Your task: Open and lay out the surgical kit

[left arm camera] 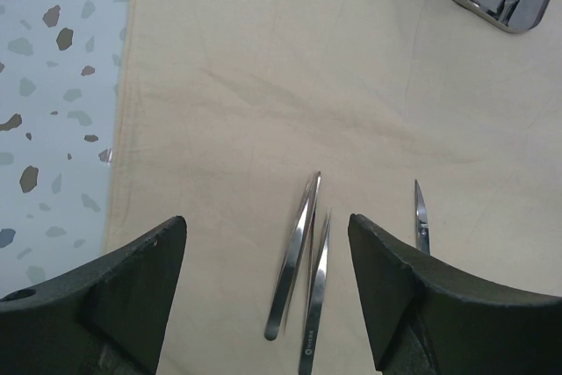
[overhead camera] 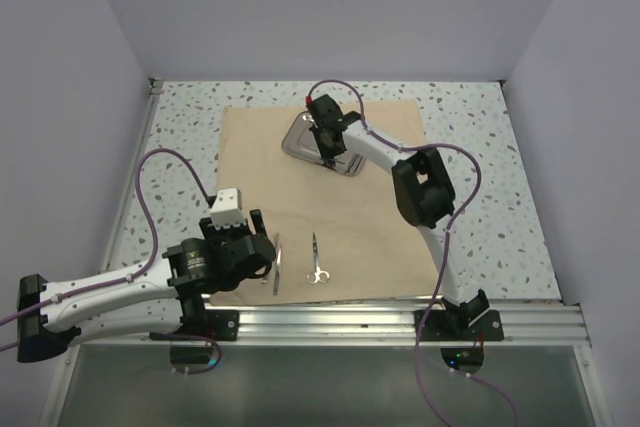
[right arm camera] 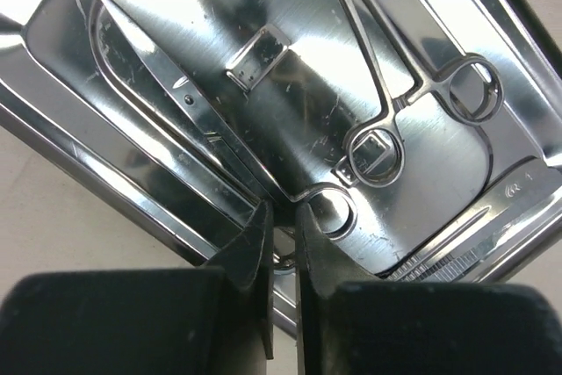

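The metal tray (overhead camera: 300, 142) lies on the beige cloth (overhead camera: 370, 227) at the back. In the right wrist view it holds scissors (right arm camera: 154, 59), a clamp-like ringed instrument (right arm camera: 376, 85) and a flat instrument (right arm camera: 465, 234). My right gripper is over the tray at the scissors' ring end, fingertips close together; whether they grip the ring is unclear. My left gripper stands open above the front left of the cloth, over tweezers (left arm camera: 290, 261). Small scissors (overhead camera: 318, 274) lie right of these.
Speckled table (overhead camera: 480, 197) borders the cloth on both sides. The cloth's middle, between the tray and the laid-out instruments, is clear.
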